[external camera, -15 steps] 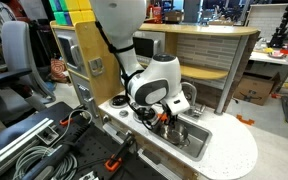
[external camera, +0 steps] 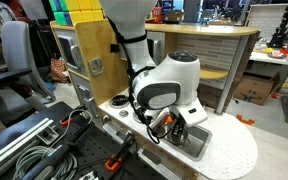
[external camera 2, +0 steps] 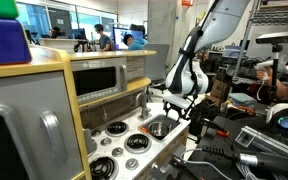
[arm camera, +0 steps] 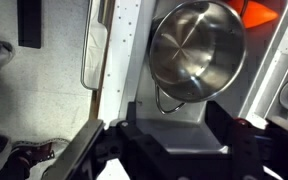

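Observation:
A shiny metal pot point(arm camera: 197, 48) with a thin wire handle point(arm camera: 168, 103) lies in the grey sink basin point(arm camera: 179, 133) in the wrist view. My gripper is pointed down over the basin, its fingers point(arm camera: 219, 117) apart. The handle's loop shows in the gap, clear of both fingertips; I cannot tell how far below them it is. Part of an orange item point(arm camera: 256, 13) shows beside the pot. From exterior view 2 the pot point(external camera 2: 162, 128) is visible in the sink below the white arm point(external camera 2: 184, 78). The arm hides most of it in exterior view 1.
A faucet point(external camera 2: 143, 104) stands behind the sink. Stove burners point(external camera 2: 117, 128) and a microwave point(external camera 2: 100, 91) are to the sink's left in exterior view 2. The white round tabletop point(external camera: 231, 147) beside the sink is clear.
Over the last second the arm has moved toward the exterior view 1 camera and a little to the right, over the sink. It now covers more of the pot.

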